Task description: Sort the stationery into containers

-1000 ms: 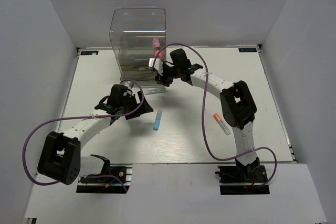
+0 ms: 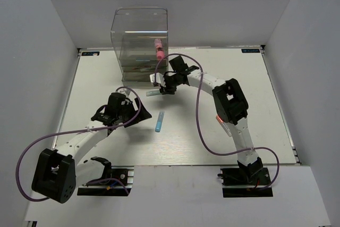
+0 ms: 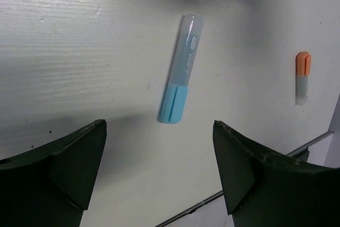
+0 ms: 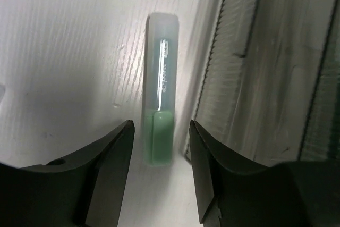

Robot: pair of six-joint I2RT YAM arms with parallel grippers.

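A green-capped highlighter (image 4: 161,83) lies flat on the table, alongside the front of the clear container (image 4: 226,73) and outside it. My right gripper hovers above, open, with the green cap (image 4: 162,136) showing between its spread fingers and no contact visible. In the top view the green highlighter (image 2: 153,93) is partly hidden by that gripper. A blue-capped highlighter (image 3: 181,70) lies on the table ahead of my left gripper, which is open and empty. Farther right lies an orange-capped highlighter (image 3: 303,78).
The tiered clear container (image 2: 139,35) stands at the back, with pink items (image 2: 159,50) inside its right side. Its front wall is very near my right fingers (image 4: 197,144). The right part of the table (image 2: 249,89) is mostly clear.
My right gripper has moved from over the container's edge to above the green highlighter and come lower. The left gripper has shifted slightly left and toward the front. The highlighters show no clear movement.
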